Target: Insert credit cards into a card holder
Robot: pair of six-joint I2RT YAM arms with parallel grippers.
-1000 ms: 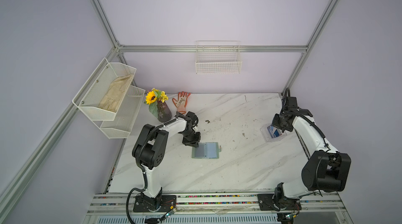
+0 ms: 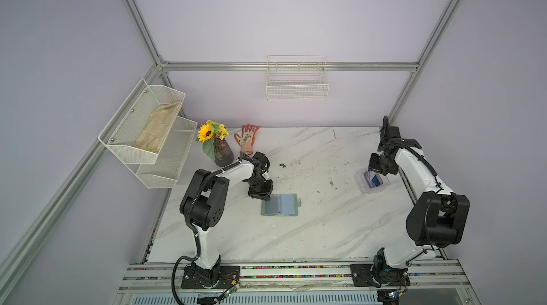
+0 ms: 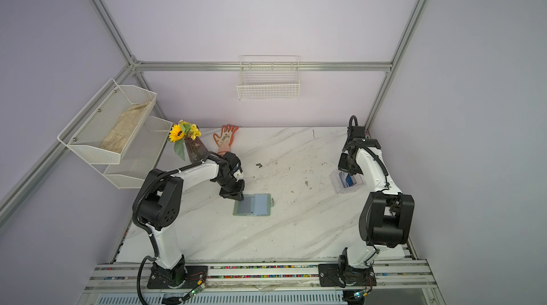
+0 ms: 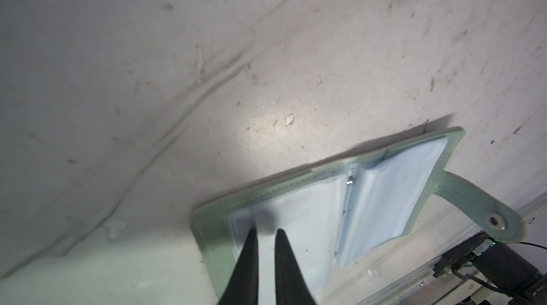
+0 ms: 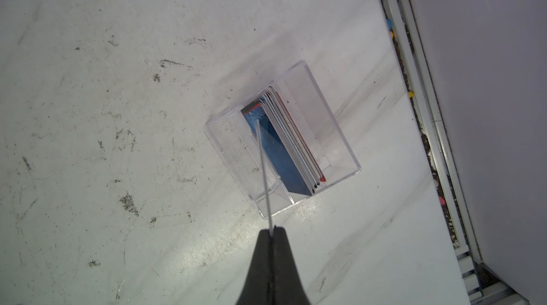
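The open mint card holder (image 4: 393, 191) lies on the table with clear sleeves and a snap strap. My left gripper is over its left page, fingers slightly apart with nothing between them. A clear box (image 5: 336, 134) at the table's right holds several cards (image 5: 290, 139) on edge. My right gripper is above it, shut on a thin pale card (image 5: 263, 174), seen edge-on and reaching over the box.
A vase of sunflowers (image 2: 222, 151) and an orange-white glove (image 2: 247, 137) are at the back left. Wire baskets (image 2: 148, 128) hang on the left wall. The table's middle is clear.
The right arm has risen and moved slightly leftward over the box. The left arm and card holder have not visibly moved.
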